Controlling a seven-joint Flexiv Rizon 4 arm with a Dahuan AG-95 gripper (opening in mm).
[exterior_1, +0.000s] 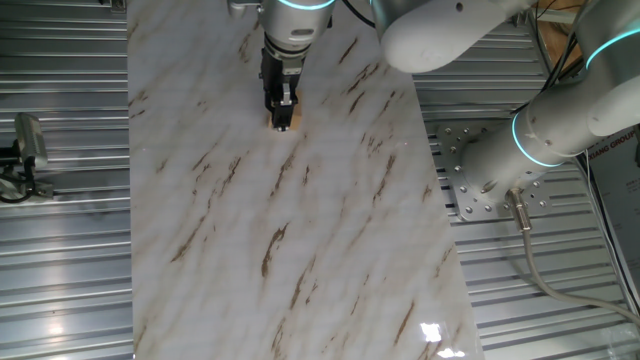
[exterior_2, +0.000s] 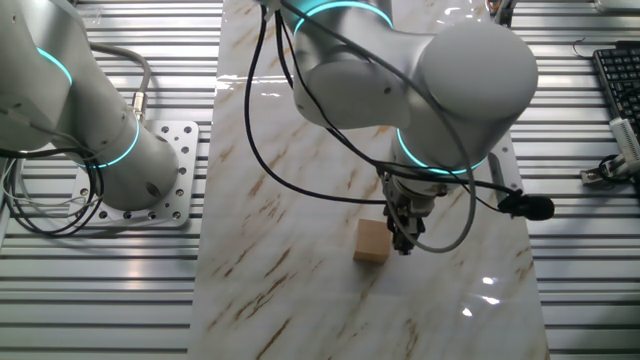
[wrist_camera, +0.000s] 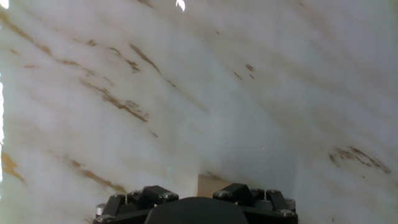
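A tan wooden block (exterior_2: 373, 240) rests on the marble-patterned tabletop (exterior_2: 300, 300). My gripper (exterior_2: 402, 246) points down right beside it in exterior view 2; whether they touch is unclear. From exterior view 1 the gripper (exterior_1: 283, 126) covers most of the block, leaving only tan edges showing around the fingertips. In the wrist view, the gripper is open, its two black fingers apart at the bottom edge. Part of the block (wrist_camera: 208, 185) shows beyond the gap, toward the right finger, which hides the rest.
Most of the tabletop (exterior_1: 280, 230) is bare. Ribbed metal flooring (exterior_1: 65, 260) runs along both sides. Loose black cables (exterior_2: 255, 135) hang from the arm. A keyboard (exterior_2: 620, 80) lies off the table, by the edge of exterior view 2.
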